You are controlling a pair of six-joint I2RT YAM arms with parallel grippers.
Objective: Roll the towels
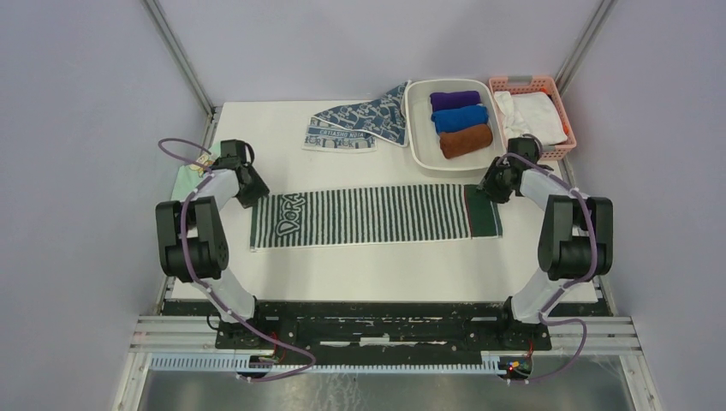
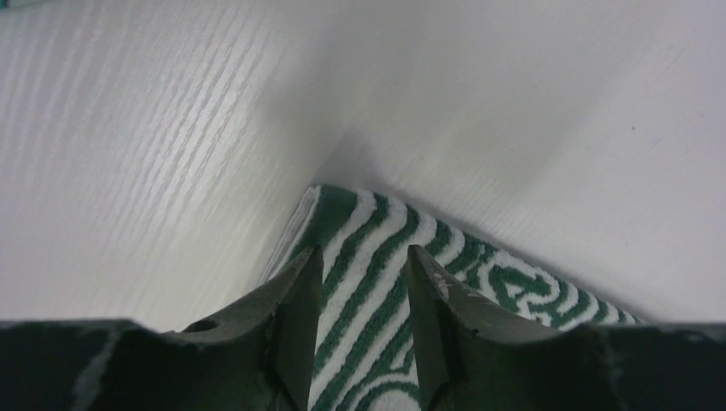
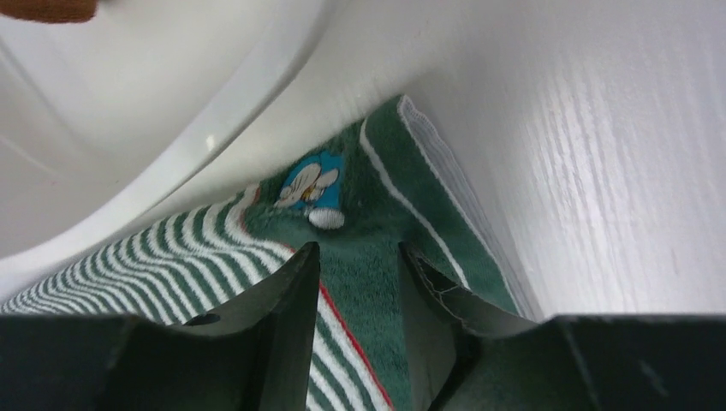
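Observation:
A green-and-white striped towel (image 1: 377, 216) lies spread lengthwise across the table, folded double at its ends. Above its far left corner is my left gripper, part open, with no cloth between the fingertips. My right gripper hovers over the solid green end of the towel near its far right corner. Its fingers (image 3: 295, 295) stand apart, and the cloth shows beneath them with a raised, wrinkled corner and a small blue patch. Three rolled towels, purple (image 1: 455, 100), blue (image 1: 461, 119) and brown (image 1: 466, 140), rest in the white bin.
The white bin (image 1: 414, 137) stands close behind the towel's right part. A pink basket (image 1: 565, 120) with white cloth is at the back right. Dark patterned towels (image 1: 364, 116) lie at the back. The table's front strip (image 1: 377, 274) is clear.

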